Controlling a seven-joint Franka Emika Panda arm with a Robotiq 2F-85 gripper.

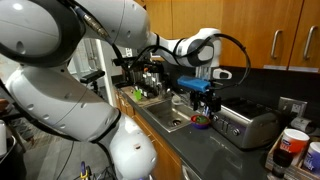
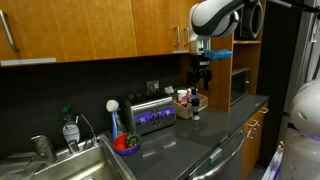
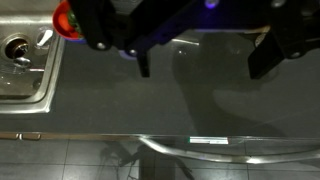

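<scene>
My gripper stands open above the dark counter, its two black fingers (image 3: 143,58) wide apart with nothing between them. Bare countertop (image 3: 200,105) shows below it in the wrist view. From the side, the gripper (image 1: 208,102) hangs downward from the white arm. A bowl (image 2: 126,144) with red and green showing sits on the counter beside the sink. The same bowl (image 3: 66,22) is partly cut off at the upper left of the wrist view.
A steel sink (image 1: 172,112) lies just left of the bowl. A metal toaster (image 2: 152,115) stands against the back wall, and a box (image 2: 188,99) with cups sits farther right. The dishwasher handle (image 3: 230,157) runs along the counter's front edge. Mid-counter is clear.
</scene>
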